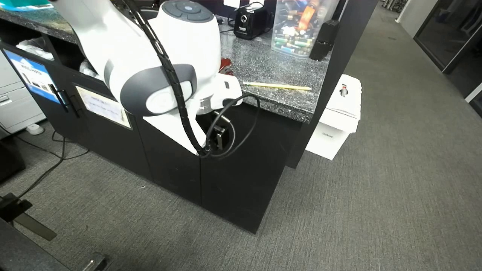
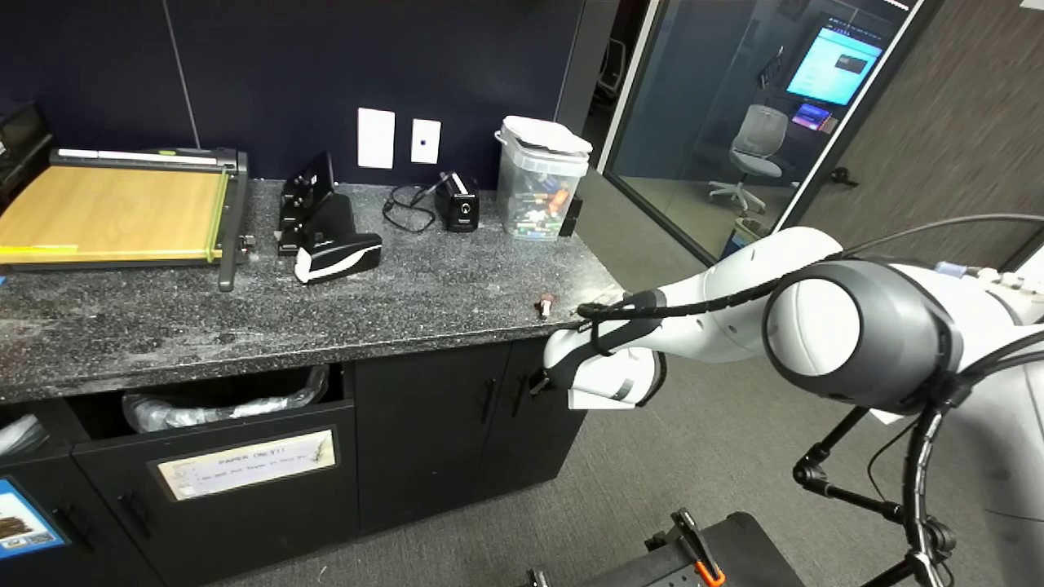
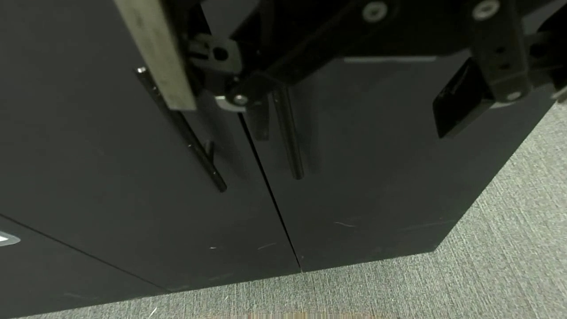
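In the wrist view my gripper stands open, its two dark fingers (image 3: 461,101) wide apart with nothing gripped between them. It hangs in front of two black cabinet doors. The right door's bar handle (image 3: 290,138) shows just beside the left finger, its upper end hidden behind the gripper; whether they touch, I cannot tell. The left door's bar handle (image 3: 186,133) lies outside the fingers, to the left. Both doors look shut, a thin seam between them. In exterior view 1 the arm covers the handles and most of the gripper.
On the speckled countertop (image 1: 271,67) lie a yellow pencil (image 1: 276,86) and a red staple remover (image 2: 546,302). A clear tub (image 2: 536,191) stands at the back. A white bin (image 1: 336,117) sits beyond the counter's end. Carpet in front of the doors is clear.
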